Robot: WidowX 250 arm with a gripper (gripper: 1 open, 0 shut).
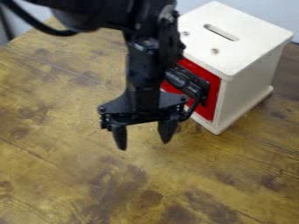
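Observation:
My gripper [143,135] hangs open with nothing between its fingers, low over the wooden table, left of a white box [239,83] with a slot and screws on top. The box's red front [202,107] carries a black fixture [191,80] with a dark bar, partly hidden behind my arm and gripper.
The wooden table [70,179] is bare to the left of and in front of the gripper. A pale wall or edge shows at the back. The box takes up the back right.

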